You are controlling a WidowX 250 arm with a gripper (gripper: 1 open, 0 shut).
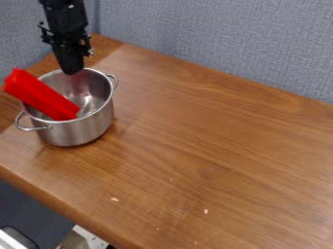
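Observation:
A steel pot (89, 123) with two wire handles sits at the left of the wooden table. A red block (39, 95) leans inside it, its upper end sticking out over the left rim. Above and behind the pot, at the top left, is my black gripper (68, 56), pointing down and apart from the red block. Its fingers are too small and dark to tell whether they are open or shut.
The middle and right of the table are bare. A grey padded wall (221, 39) runs along the back. The table's front edge runs diagonally at the lower left, with dark clutter below.

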